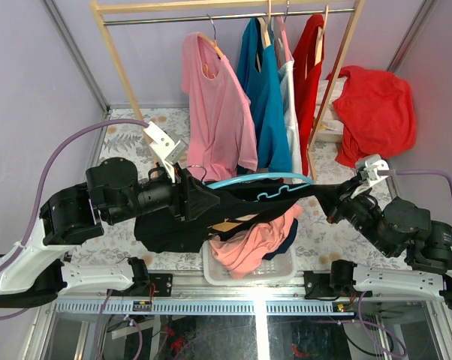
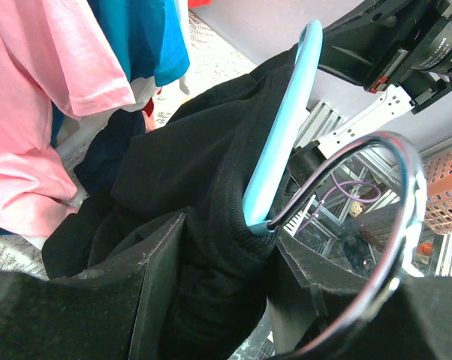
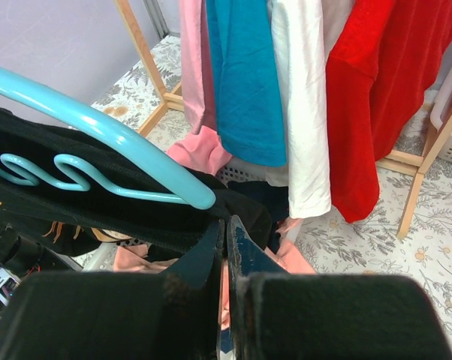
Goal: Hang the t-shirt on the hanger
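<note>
The black t-shirt [image 1: 173, 231] is stretched between my two grippers, above the bin. A light-blue hanger [image 1: 260, 178] spans its upper edge; in the right wrist view the hanger's end [image 3: 200, 196] lies over the cloth near my fingertips. My right gripper is shut on the shirt's edge, pulling it taut. In the left wrist view, the fingers of my left gripper stand apart with bunched black cloth between them. The hanger's hook [image 2: 410, 187] curves up close to that gripper. Whether the left hanger end is inside the shirt is hidden.
Pink [image 1: 215, 112], teal [image 1: 263, 97] and red [image 1: 308, 75] garments hang on the rack behind. A clear bin [image 1: 250, 274] with peach and dark cloth sits below. A red garment [image 1: 375, 112] is heaped at the back right.
</note>
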